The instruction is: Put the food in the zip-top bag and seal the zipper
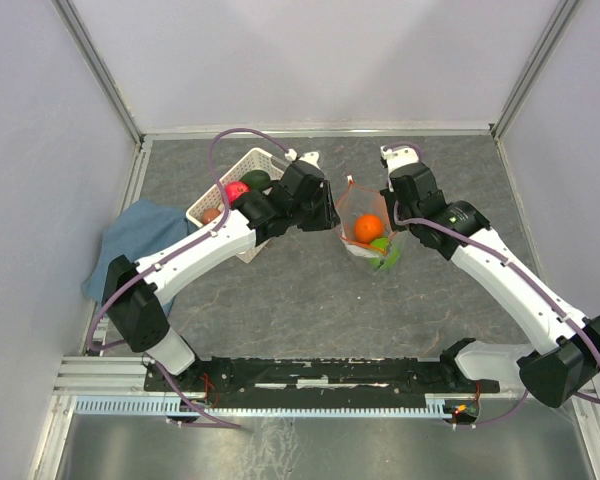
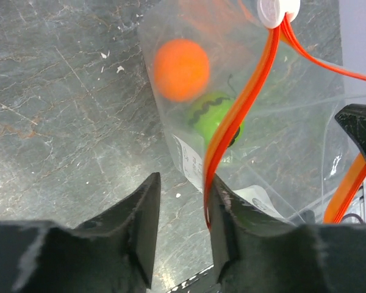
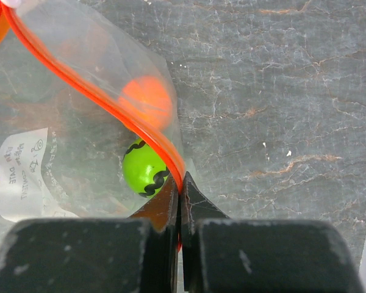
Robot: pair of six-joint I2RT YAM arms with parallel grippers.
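Note:
The clear zip top bag [image 1: 360,205] hangs with its orange-rimmed mouth spread. Inside it are an orange ball-like food [image 1: 368,228] and a green one with dark stripes [image 3: 143,169]. My right gripper is shut on the bag's orange rim [image 3: 104,102]. Part open, my left gripper has the opposite stretch of rim [image 2: 241,110] against its right finger; the left finger stands apart from it. A white zipper slider [image 2: 277,9] shows at the top of the left wrist view. The left arm hides part of the basket.
A white basket [image 1: 196,208] at the back left holds several food pieces, including a red one [image 1: 236,190] and a dark green one [image 1: 255,179]. A blue cloth [image 1: 130,245] lies left of it. The grey table is clear in front and at the right.

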